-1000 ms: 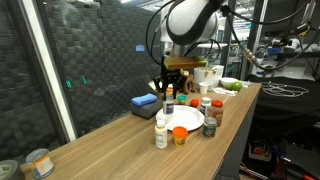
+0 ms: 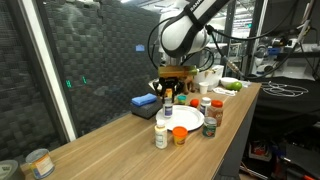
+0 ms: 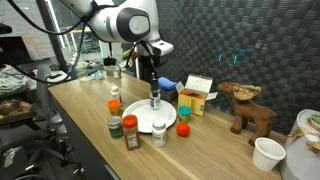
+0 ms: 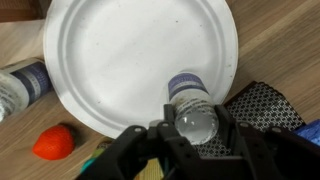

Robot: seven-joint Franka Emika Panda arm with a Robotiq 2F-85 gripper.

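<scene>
A small bottle with a pale cap and a dark label band point(image 4: 188, 88) is held upright between the fingers of my gripper, which is shut on it near the cap. Beneath it is a white round plate point(image 4: 120, 60). In exterior view 2 the bottle point(image 3: 155, 99) stands over the far part of the plate point(image 3: 142, 119). Exterior view 1 shows the bottle point(image 2: 168, 107) at the plate's left side. Whether its base touches the plate, I cannot tell.
Several jars and bottles crowd the plate, among them an orange-lidded jar point(image 3: 131, 132), a white-capped bottle point(image 3: 159, 132) and a red round thing point(image 4: 53, 142). A blue sponge-like block point(image 2: 144, 99) lies behind. A toy moose point(image 3: 252, 112) and white cup point(image 3: 267, 153) stand farther off. The near-left tabletop is clear except for a labelled tin can and a grey roll at the corner.
My gripper and the bottle have come slightly lower over the plate. The other objects have not visibly moved.
</scene>
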